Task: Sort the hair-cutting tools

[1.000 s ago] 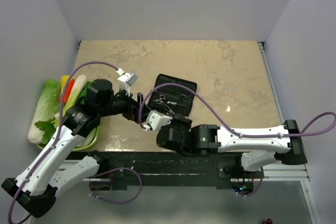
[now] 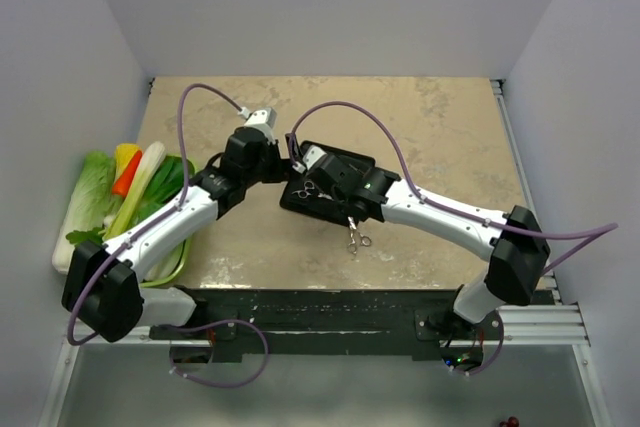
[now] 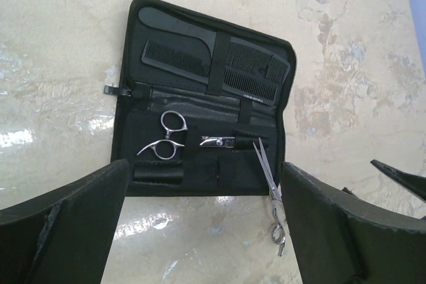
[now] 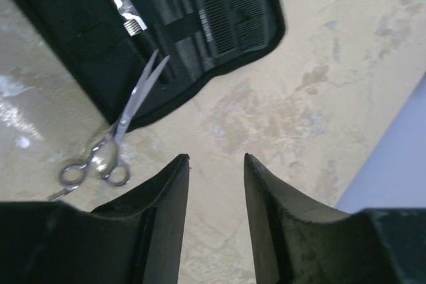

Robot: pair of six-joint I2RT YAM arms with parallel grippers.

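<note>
An opened black tool case (image 3: 200,91) lies on the table. Inside its lower half are a pair of scissors (image 3: 165,139) with its rings showing and a metal-ended tool (image 3: 217,142). Another pair of scissors (image 4: 126,121) lies across the case's edge, blade tips over the case and finger rings (image 2: 359,241) out on the tabletop. My left gripper is above the case, open and empty. My right gripper has its fingertips apart, nothing between them, beside the loose scissors and not touching them. The top view hides its fingertips behind the arm.
Two dark combs (image 3: 219,54) are strapped into the case's upper half. A green basket (image 2: 186,259) of vegetables stands at the left. Both wrists are close together over the case. Bare table (image 2: 455,147) lies to the right and behind.
My right wrist has moved back, away from the front edge. My left wrist has shifted right and back, closer to the case. My right gripper dropped the loose scissors, and they landed across the edge of the black tool case. The loose scissors' rings now show below the right wrist.
</note>
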